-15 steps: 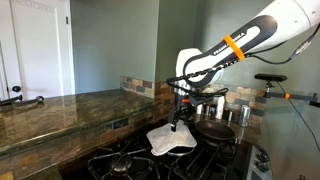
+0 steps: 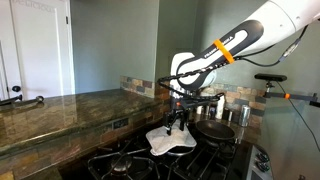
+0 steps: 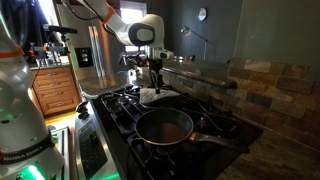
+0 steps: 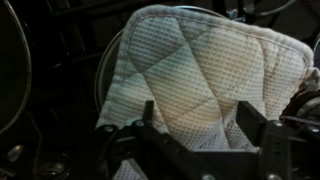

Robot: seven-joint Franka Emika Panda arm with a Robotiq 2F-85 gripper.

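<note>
A pale quilted cloth [image 4: 205, 65], like a pot holder, fills much of the wrist view. It lies over something round with a metal rim, which shows at its left edge. In the first exterior view the same cloth [image 2: 162, 143] rests on the stove, and in the second it [image 3: 154, 97] lies beyond the big pan. My gripper is directly over the cloth, its two fingers well apart and nothing clearly pinched between them. Whether the fingertips touch the fabric I cannot tell.
A dark frying pan [image 3: 164, 127] with a long handle sits on the near burners. In the first exterior view the same round pan [image 2: 215, 130] stands right of the cloth, with bottles [image 2: 244, 115] behind. Black grates surround the cloth; the stone counter [image 2: 70, 112] at left is mostly bare.
My arm has come down and slightly left, bringing the gripper closer to the cloth. The cloth looks to be in about the same place.
</note>
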